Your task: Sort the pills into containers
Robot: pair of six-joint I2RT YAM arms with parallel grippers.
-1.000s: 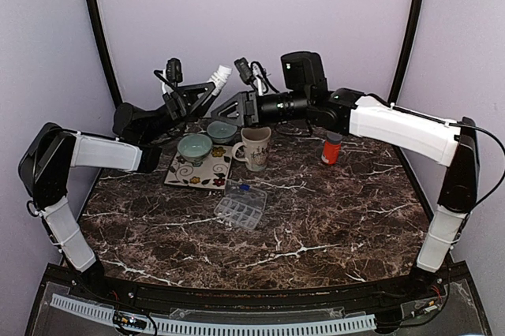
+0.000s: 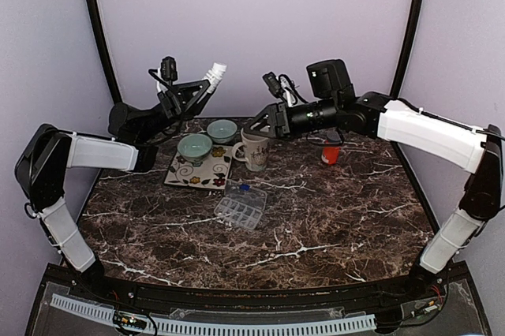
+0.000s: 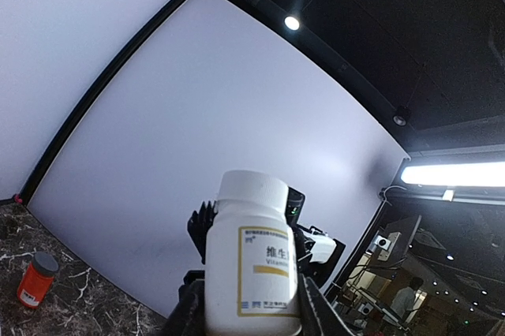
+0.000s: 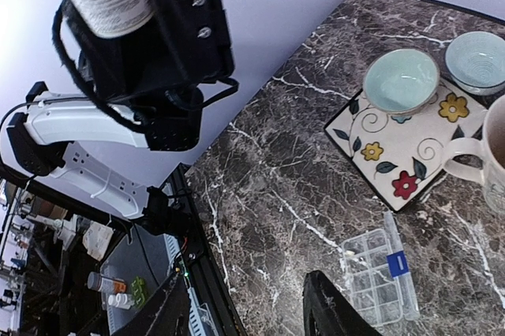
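Observation:
A white vitamin bottle (image 2: 216, 74) with a white top is raised above the table at left, tilted in the top view. My left gripper is shut on its lower body. Above the mug (image 2: 254, 154), my right gripper (image 2: 259, 125) hovers in the air. Its fingers (image 4: 322, 300) stand apart in the right wrist view, with nothing visible between them. A clear compartment pill box (image 4: 371, 277) lies on the table, its narrow lid with a blue mark folded back. An orange-red bottle (image 3: 35, 282) with a dark cap stands at the right rear.
On a flower-patterned tile (image 4: 394, 147) sits a pale green bowl (image 2: 194, 146); a second bowl (image 2: 222, 130) is just behind. The mug is beside the tile. Bare marble table (image 2: 331, 225) spreads across the front and right.
My right arm has swung right, away from the white bottle. The left gripper, still holding the bottle, shifted slightly left.

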